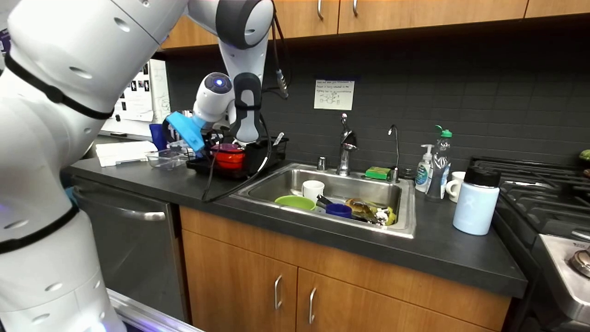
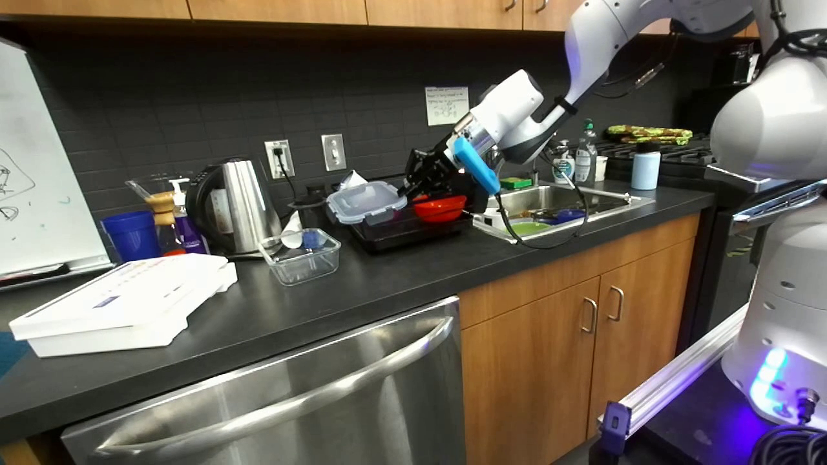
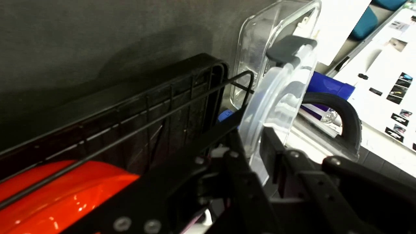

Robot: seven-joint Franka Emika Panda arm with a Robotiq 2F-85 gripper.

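A clear plastic lid (image 2: 367,203) with grey clips is pinched at its edge by my gripper. In the wrist view the lid (image 3: 279,93) stands nearly edge-on between the two black fingers. It sits at the left end of the black dish rack (image 2: 387,235), close to the rack's wire rim; whether it touches the rack I cannot tell. A red bowl (image 2: 439,208) lies in the rack, right below the gripper. On the counter, left of the rack, stands an open clear glass container (image 2: 307,267).
White boxes (image 2: 128,298), a steel kettle (image 2: 246,203) and a blue cup (image 2: 133,235) stand farther left. The sink (image 1: 406,213) with several dishes lies right of the rack. A cable (image 2: 535,247) from the arm hangs over the counter. Front counter is clear.
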